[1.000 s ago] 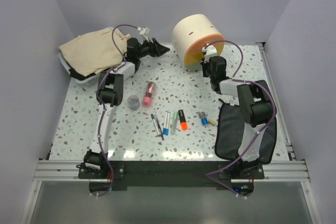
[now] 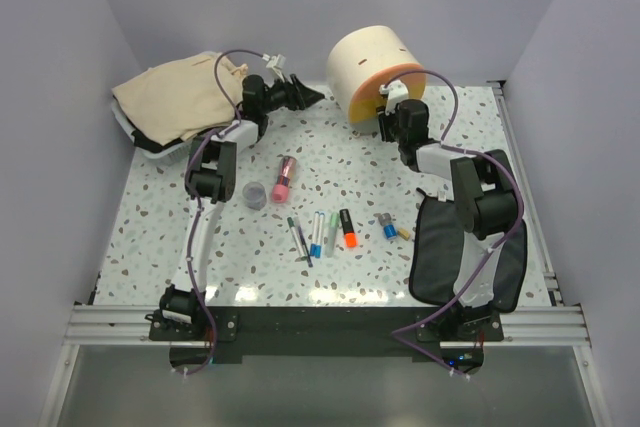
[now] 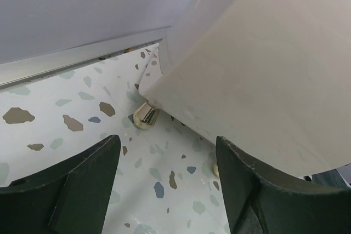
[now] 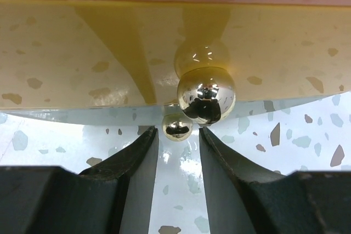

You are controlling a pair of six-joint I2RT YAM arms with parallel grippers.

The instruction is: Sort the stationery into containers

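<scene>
A white, rounded box with an orange front point(image 2: 392, 81) stands at the back. In the right wrist view one gold knob point(image 4: 207, 95) shows on its yellowish front, with a lower gold knob point(image 4: 177, 127) in line with the gap of my right gripper. That gripper is part open; whether its fingers flank the lower knob I cannot tell. Left of the box, my left gripper stands open and empty. Toward the front lie several pens point(image 2: 317, 234), an orange-and-black marker point(image 2: 347, 228), a blue-and-silver item point(image 2: 388, 226) and a small tan piece point(image 2: 404, 233).
A clear round container point(image 2: 254, 195) and a pink-ended case point(image 2: 284, 179) are by the left arm. Beige cloth fills a bin point(image 2: 149, 153) at the back left. Under the right arm lies a black mat point(image 2: 437, 257). The table's centre is free.
My right gripper has shifted slightly left and toward the back, closer to the box front. The left arm looks almost still. The stationery lies where it was.
</scene>
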